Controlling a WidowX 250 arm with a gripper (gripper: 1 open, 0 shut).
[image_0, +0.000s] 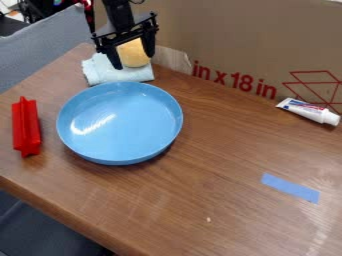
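Observation:
The black gripper (123, 42) hangs at the top middle, over a yellow object (134, 54) that sits on a folded pale blue cloth (104, 72). Its fingers straddle or hover at the yellow object; whether they grip it is unclear. A large blue plate (119, 124) lies in front of the cloth on the wooden table.
A red object (26, 126) lies left of the plate, near the table's edge. A white tube (307, 110) lies at the right. A strip of blue tape (290, 187) is at lower right. A cardboard wall (247, 50) stands behind. The right of the table is clear except for the white tube and the blue tape.

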